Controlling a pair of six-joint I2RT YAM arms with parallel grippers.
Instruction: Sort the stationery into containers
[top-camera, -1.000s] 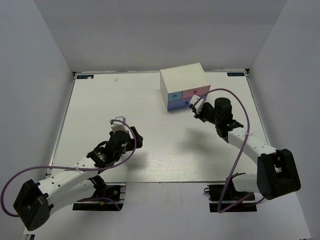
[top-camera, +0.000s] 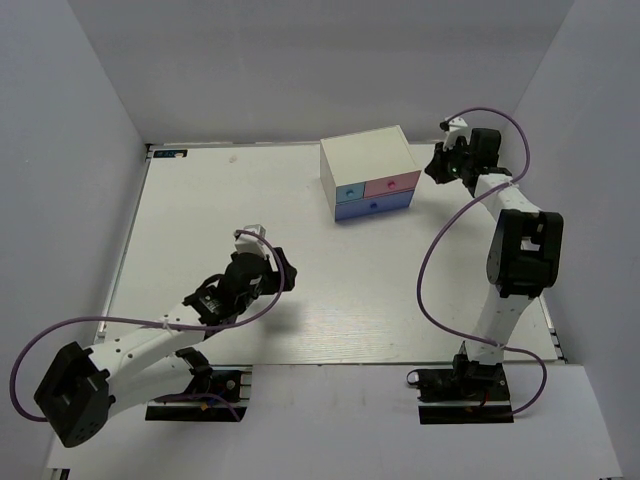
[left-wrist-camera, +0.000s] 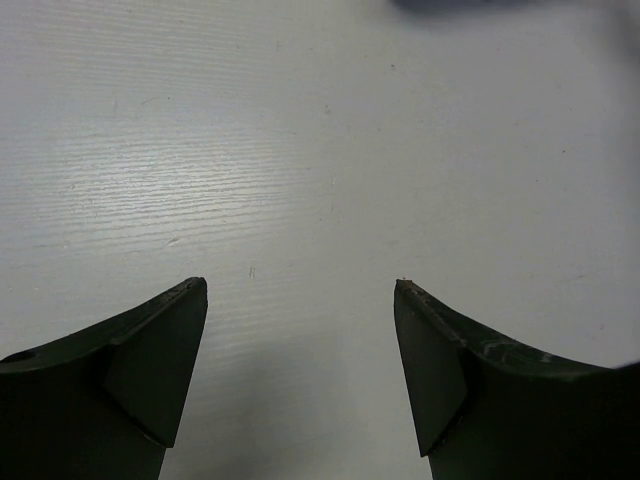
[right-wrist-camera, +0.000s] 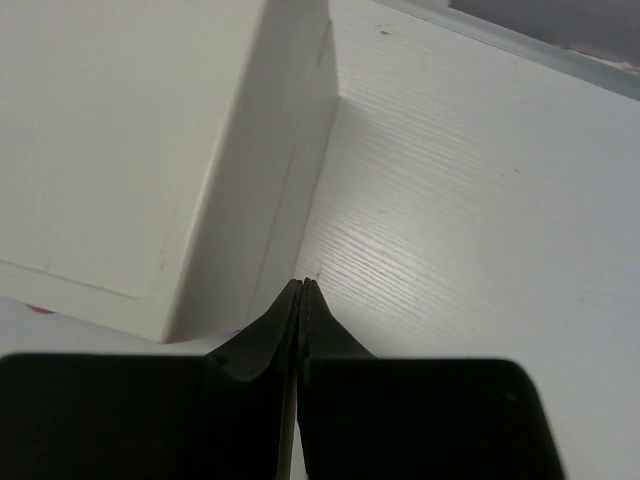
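Observation:
A white box (top-camera: 362, 155) with blue and pink drawers (top-camera: 389, 185) stands at the back of the table. My right gripper (top-camera: 433, 170) is at its right side; in the right wrist view its shut fingers (right-wrist-camera: 255, 340) are beside the box's white corner (right-wrist-camera: 200, 250), nothing visible between them. My left gripper (top-camera: 280, 272) hangs over the left-middle of the table, its fingers (left-wrist-camera: 150, 370) apart with only bare table beneath. No loose stationery is visible on the table.
The table top (top-camera: 350, 290) is bare across the middle and left. Grey walls rise at the back and both sides, close to the right arm.
My right gripper has swung from in front of the drawers back and right to the box's right side. My left gripper has moved slightly right.

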